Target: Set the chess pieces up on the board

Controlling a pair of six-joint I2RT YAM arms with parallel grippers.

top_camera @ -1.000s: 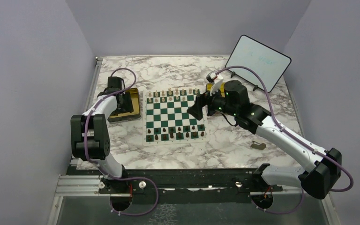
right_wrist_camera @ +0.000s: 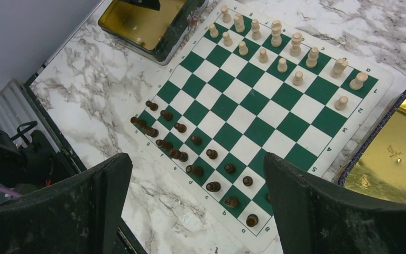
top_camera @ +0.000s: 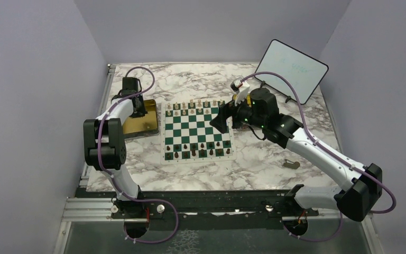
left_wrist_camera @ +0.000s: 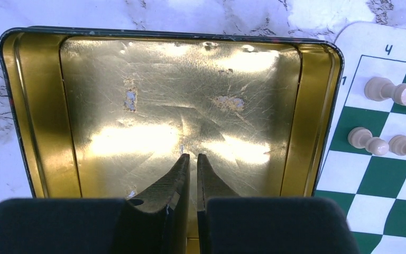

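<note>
A white pawn lies near the front wall of the left tin; the left wrist view does not show it. Above that tin, my left gripper has its fingertips almost together, nothing visible between them. The chessboard (right_wrist_camera: pixel 254 100) carries white pieces along its far side and dark pieces along its near side. Among the white pawns, one square (right_wrist_camera: pixel 318 91) stands empty between a pawn (right_wrist_camera: pixel 297 78) and the outermost pawn (right_wrist_camera: pixel 341 102). Over the board's right side hangs my right gripper, fingers wide apart and empty.
A second gold tin (right_wrist_camera: pixel 383 164) sits right of the board, with no piece visible in it. A whiteboard (top_camera: pixel 293 69) stands at the back right, and a small grey object (top_camera: pixel 291 164) lies at the front right. Bare marble separates the tins from the board.
My left gripper has moved back from the tin's front wall. Its fingers closed there but missed the white pawn. The pawn stays in the tin. The right arm has barely shifted.
</note>
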